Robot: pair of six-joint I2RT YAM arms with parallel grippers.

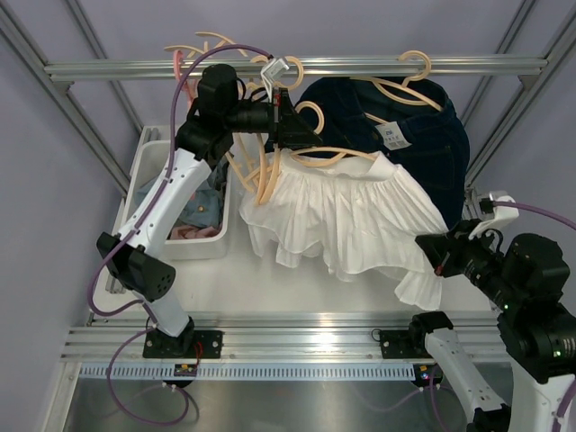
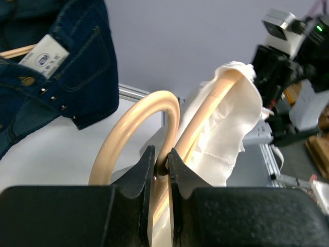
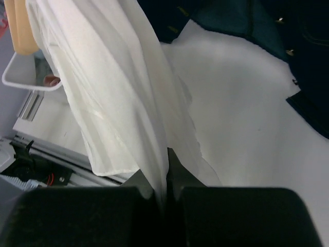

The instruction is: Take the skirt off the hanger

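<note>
The white skirt [image 1: 337, 216] hangs from a wooden hanger [image 1: 324, 153] below the rail, its right side drawn toward my right gripper [image 1: 436, 256]. My left gripper is shut on the hanger near its hook, with the skirt's waistband around the far bar. In the right wrist view my right gripper is shut on white skirt fabric [image 3: 123, 87], which runs into its fingertips.
A dark denim skirt [image 1: 423, 162] hangs behind the white skirt on the metal rail [image 1: 360, 65]. Other hangers cluster at left. A white bin [image 1: 184, 247] with folded clothes stands at left. The white shelf [image 1: 270, 297] is clear below.
</note>
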